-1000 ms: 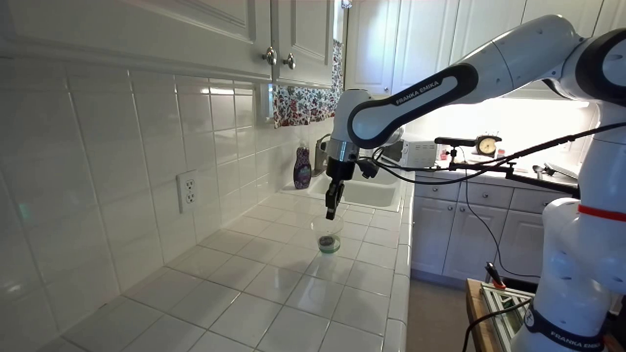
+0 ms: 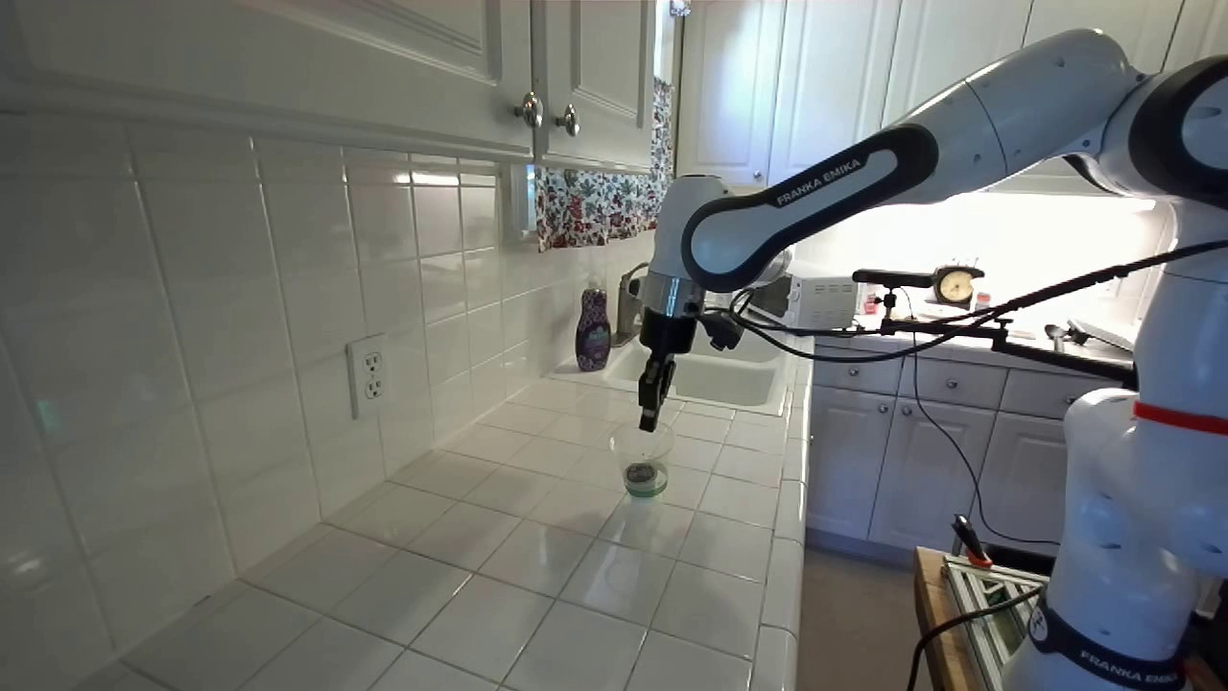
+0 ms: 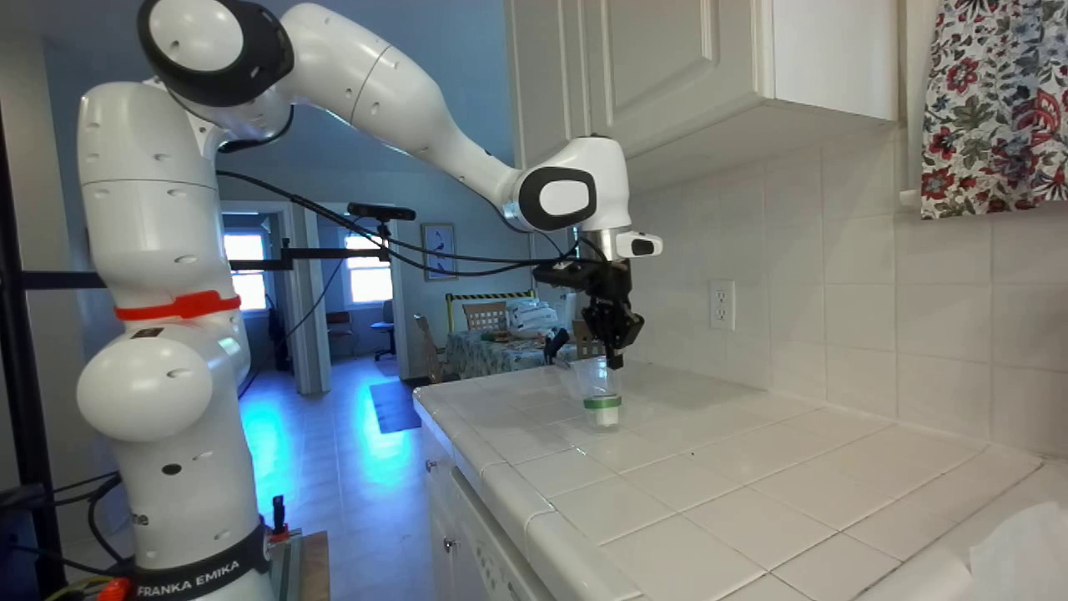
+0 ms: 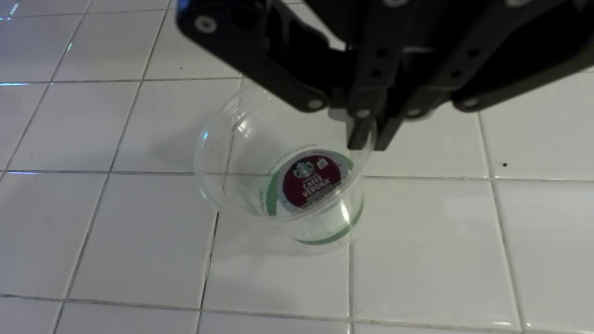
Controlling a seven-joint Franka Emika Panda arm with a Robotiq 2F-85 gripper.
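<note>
A clear plastic cup (image 4: 245,189) appears upright over the tiled counter (image 2: 507,599); whether its base touches the tiles I cannot tell. Inside it, at the bottom, lies a coffee pod (image 4: 312,181) with a maroon and green lid. My gripper points down at the cup's edge, shut on the cup's rim, with one finger on each side of the thin wall. From the second exterior view, the cup (image 3: 597,379) hangs or stands right under the gripper (image 3: 612,359), and a green band shows low in it.
Behind the cup are the white sink (image 2: 725,380) and a purple soap bottle (image 2: 593,330) by the wall. A white crumpled item (image 3: 1026,556) lies at the counter's near right corner in the second exterior view. Broad bare tiles surround the cup.
</note>
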